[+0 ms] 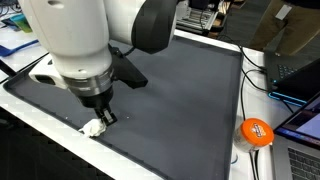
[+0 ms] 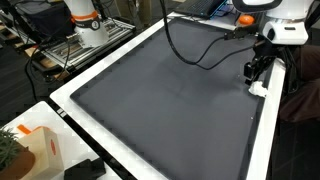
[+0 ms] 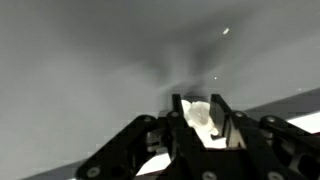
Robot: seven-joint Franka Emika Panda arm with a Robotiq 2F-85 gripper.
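Observation:
A small crumpled white thing [image 1: 93, 128], perhaps tissue or cloth, lies at the near edge of the dark grey board, partly over its white border. In exterior view 2 the white thing [image 2: 258, 88] shows at the right edge, right below the fingers. My gripper [image 1: 103, 114] is low over the board, with its fingertips at the white thing. In the wrist view the white thing [image 3: 199, 118] sits between the part-open fingers of my gripper. Whether the fingers touch it cannot be made out.
The dark board [image 2: 165, 95] is otherwise bare over its middle. An orange-lidded container [image 1: 254, 134] stands at its right in exterior view 1. Dark cables [image 2: 195, 60] hang over the board's far part. A keyboard [image 1: 295, 88] lies farther right.

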